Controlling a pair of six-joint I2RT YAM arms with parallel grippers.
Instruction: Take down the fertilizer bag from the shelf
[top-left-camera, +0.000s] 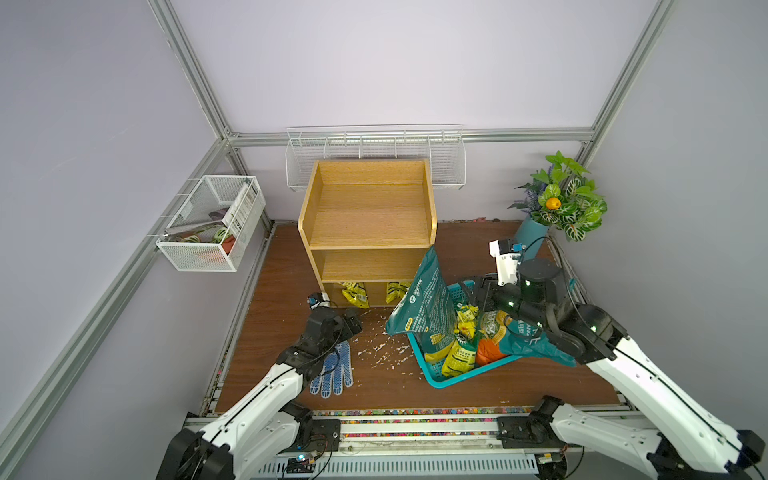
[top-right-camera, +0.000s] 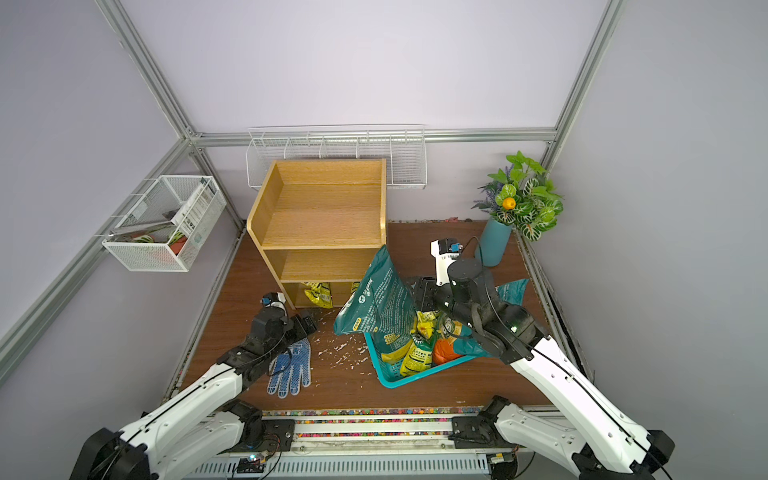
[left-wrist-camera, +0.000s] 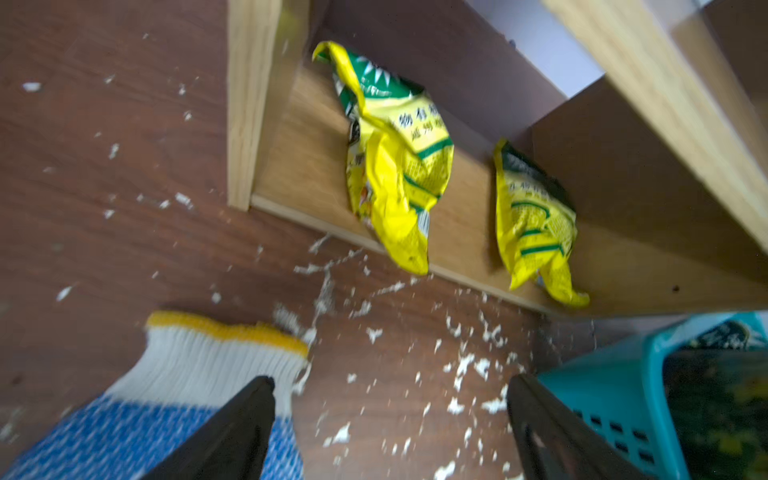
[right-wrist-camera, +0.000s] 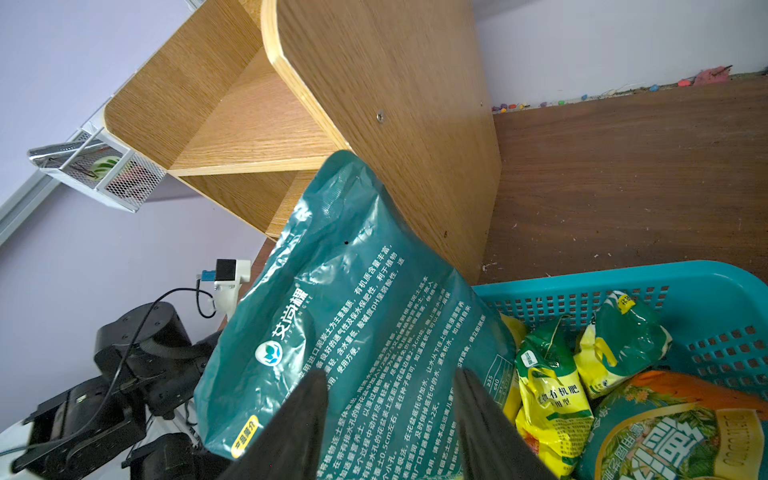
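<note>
Two yellow-and-green fertilizer bags lie on the bottom level of the wooden shelf (top-left-camera: 372, 204): a left bag (left-wrist-camera: 404, 152) and a right bag (left-wrist-camera: 534, 224), both jutting to the front edge. Low over the table before them, my left gripper is open and empty, the white-and-blue glove (left-wrist-camera: 216, 368) partly behind one finger. A large teal bag (right-wrist-camera: 344, 320) stands in the teal basket (right-wrist-camera: 624, 280), leaning out toward the shelf. My right gripper is part open, its fingers in front of the teal bag's printed face; whether they touch it cannot be told.
Several more bags, among them a yellow-green bag (right-wrist-camera: 552, 392) and an orange-and-teal bag (right-wrist-camera: 680, 432), fill the basket. White crumbs litter the table. A vase with plants (top-left-camera: 532, 236) stands back right. The shelf's upper levels are empty.
</note>
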